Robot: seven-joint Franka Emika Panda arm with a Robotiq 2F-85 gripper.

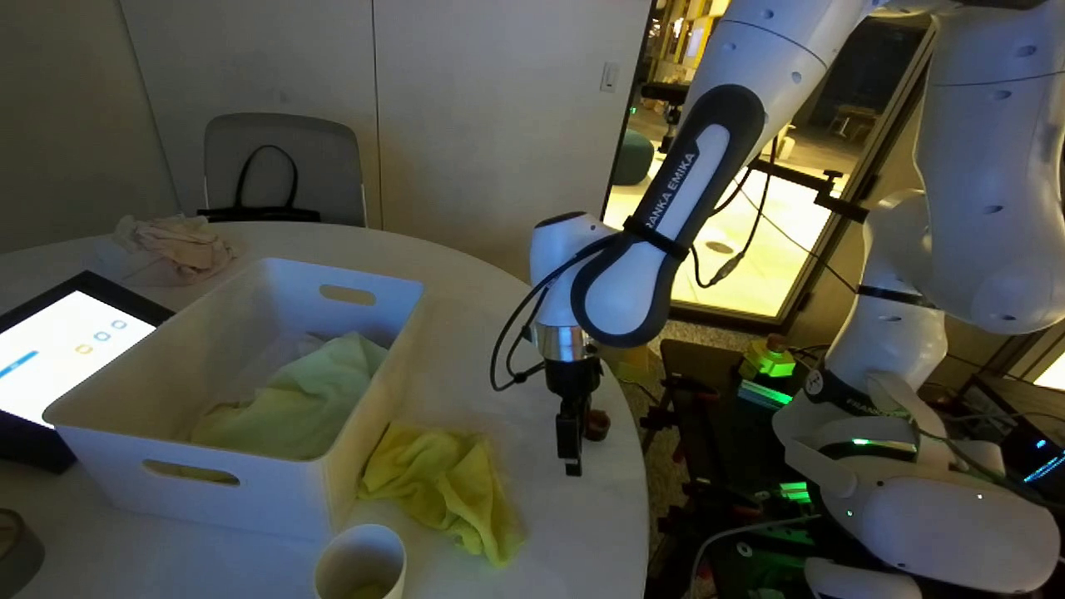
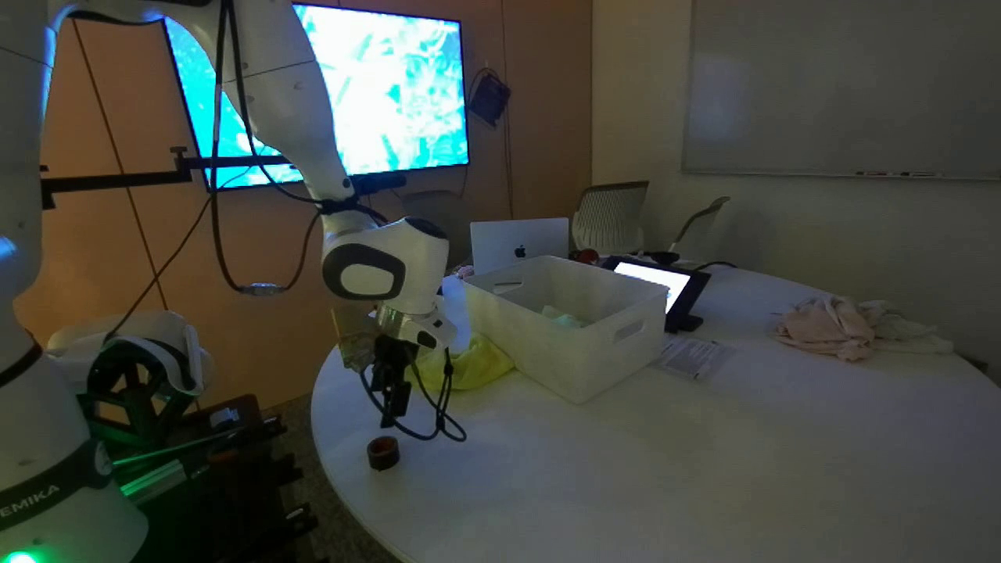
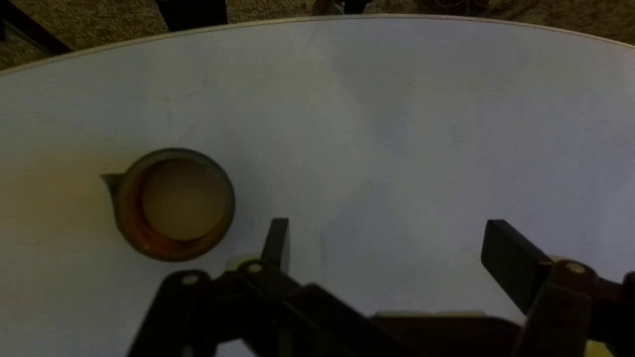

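My gripper is open above the white table, and only bare tabletop shows between its fingers. To the left of the fingers in the wrist view is a round brown roll of tape (image 3: 127,205), lying flat with a loose end sticking out. A crumpled yellow cloth (image 1: 444,484) rests on the table, between my gripper (image 1: 571,469) and a white bin (image 1: 334,489). Inside the bin lies a pale green cloth (image 1: 309,394). In exterior view 2 the tape roll (image 2: 382,453) sits just below my gripper (image 2: 389,422), near the table edge.
A white cup (image 1: 361,569) stands in front of the bin. Left of the bin is a lit tablet (image 1: 75,344); pink cloth (image 1: 185,245) lies behind it. Exterior view 2 shows a laptop (image 2: 521,244) behind the bin. The table's front half (image 2: 657,478) is clear there.
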